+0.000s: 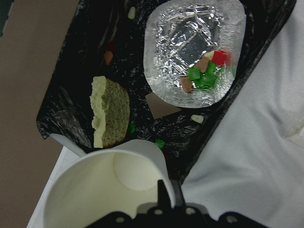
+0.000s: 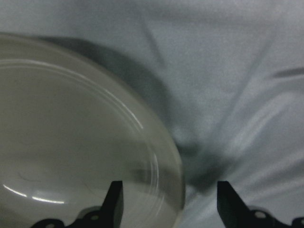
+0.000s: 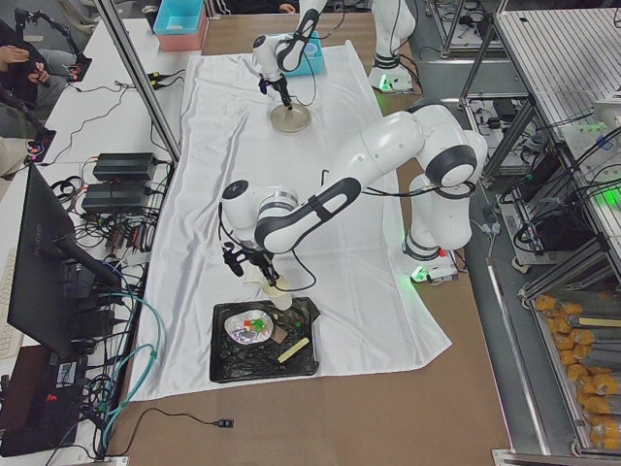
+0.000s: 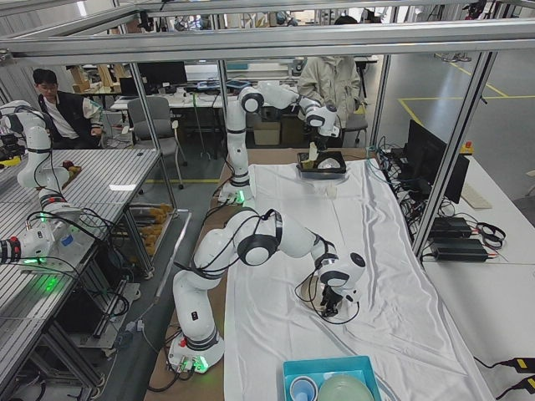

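A white cup [image 1: 102, 187] is gripped at its rim by my left gripper, above the corner of a black-lined tray [image 1: 71, 104]. In that tray lie a foil dish [image 1: 173, 47] with red, green and brown bits, a spongy yellow piece [image 1: 111, 111] and small scraps. At the far end of the cloth, my right gripper stands open just over the rim of a beige plate [image 2: 71, 123], one finger inside and one outside the rim.
A blue bin [image 4: 368, 368] with a cup and a plate stands beside the right arm. A pale item [image 4: 330, 190] lies on the white cloth near the black tray. The middle of the cloth is mostly clear. A monitor and cables line one side.
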